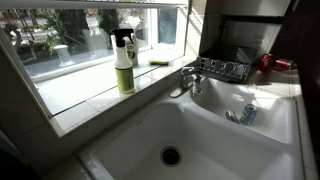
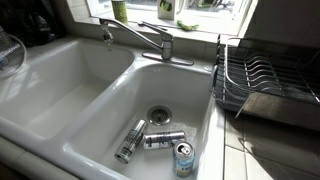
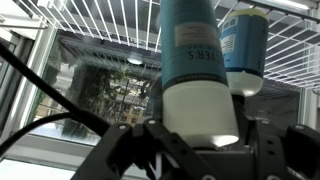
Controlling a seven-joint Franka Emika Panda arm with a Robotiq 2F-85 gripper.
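In the wrist view a dark blue-grey bottle with a white end fills the middle, the white end toward my gripper. The black fingers are shut on that bottle, though its edges partly hide the contact. Close behind it, to the right, is a second blue bottle with a white end. Neither my arm nor the gripper appears in the exterior views.
White wire shelving runs across the top of the wrist view. Several cans lie or stand in one basin; the other basin is empty. A dish rack stands beside the sink, and a spray bottle on the sill.
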